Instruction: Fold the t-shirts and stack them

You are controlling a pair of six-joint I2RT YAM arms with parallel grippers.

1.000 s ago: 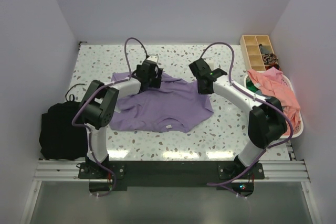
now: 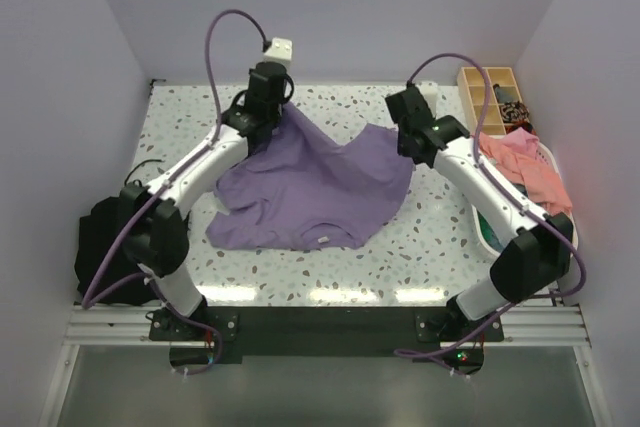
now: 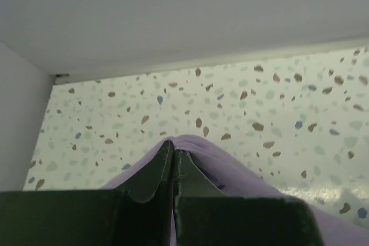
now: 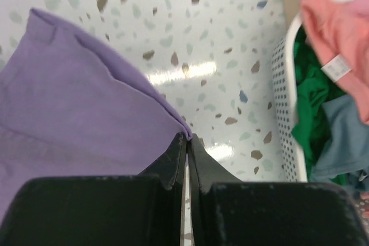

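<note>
A purple t-shirt [image 2: 320,195] lies spread on the speckled table, its collar toward the front edge. My left gripper is shut on the shirt's back part, which it holds raised, with cloth draping down on both sides of the fingertips. In the top view, the left gripper [image 2: 284,102] stands high at the upper left of the shirt. My right gripper is shut on the shirt's right edge, the cloth [image 4: 109,105] gathered to a point at its tips. The top view has the right gripper [image 2: 405,152] low over that side.
A white basket [image 4: 288,108] of coloured clothes, with a salmon-pink garment [image 2: 535,175] on top, stands at the right. Behind it is a wooden divided box [image 2: 482,102]. Black cloth [image 2: 100,247] lies at the left. Bare table shows in front and behind.
The left gripper has shut on the cloth and risen toward the back, lifting it off the table. My right gripper has shifted right, drawing the shirt's right side with it.
</note>
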